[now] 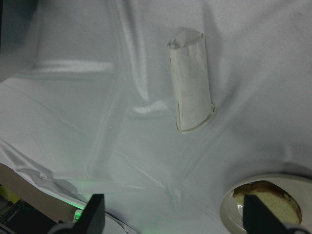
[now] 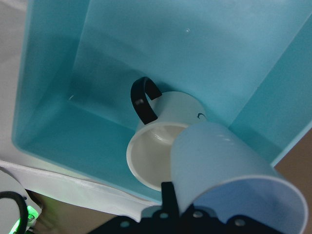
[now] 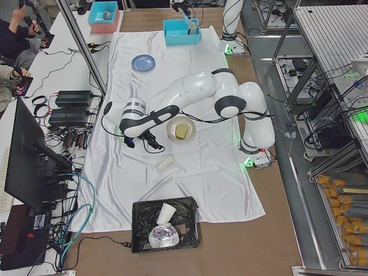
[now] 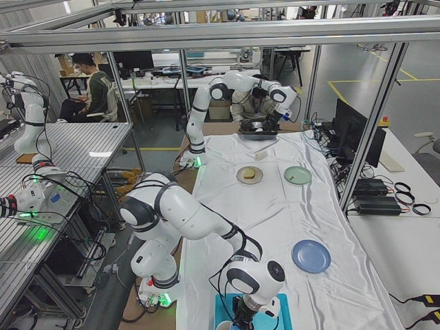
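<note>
My left gripper (image 3: 146, 141) hangs over the white cloth (image 3: 126, 190); in the left wrist view its fingers stand apart with nothing between them. Below it lies a crumpled white paper piece (image 1: 190, 85), and bread (image 1: 265, 204) on a beige plate (image 3: 192, 131). My right gripper is over the light blue bin (image 2: 53, 122), shut on a pale blue cup (image 2: 219, 165); a white mug (image 2: 153, 146) with a black handle stands upright in the bin.
A black lined bin (image 3: 138, 230) holds a white cup and foil. A green plate (image 4: 298, 174) and a blue plate (image 4: 311, 256) sit on the cloth. A monitor and cables line one side.
</note>
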